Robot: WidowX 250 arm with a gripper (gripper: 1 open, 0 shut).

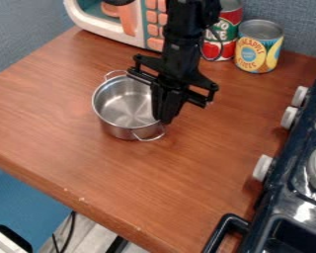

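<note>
A steel pot (118, 107) with two wire handles sits on the wooden table (68, 119). My black gripper (164, 111) hangs at the pot's right side, its lower fingers down over the rim and partly inside. Whether it is shut on the rim, I cannot tell from this view.
Two cans, a tomato can (221, 45) and a yellow-label can (260, 46), stand at the back beside a toy microwave (126, 25). A black stove (303, 188) with knobs fills the right edge. The table's left and front are clear.
</note>
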